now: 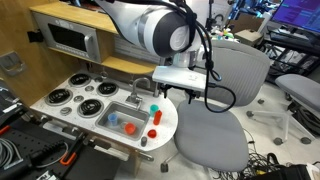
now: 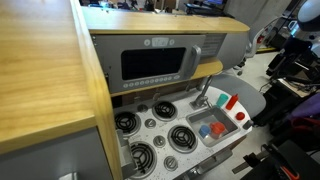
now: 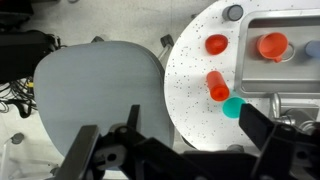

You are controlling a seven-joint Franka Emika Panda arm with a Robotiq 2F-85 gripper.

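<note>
My gripper is open, its dark fingers wide apart with nothing between them. It hangs above the right part of the white counter (image 3: pixel 190 80). In the wrist view a red bottle-like object (image 3: pixel 217 86) lies on that counter, ahead of the right finger. A teal round item (image 3: pixel 233 107) is close beside it, nearer that finger. Farther off are a red round item (image 3: pixel 216 44) and a small dark-topped item (image 3: pixel 235 12). Inside the metal sink (image 1: pixel 122 131) sit an orange-red mug (image 3: pixel 271 46) and a blue item (image 3: pixel 312 49).
A faucet (image 1: pixel 135 92) rises behind the sink. Left of it are several stove burners (image 1: pixel 60 97) and a microwave (image 1: pixel 70 40). A grey chair (image 1: pixel 210 135) stands against the counter's right side. Bare counter shows right of the red bottle-like object.
</note>
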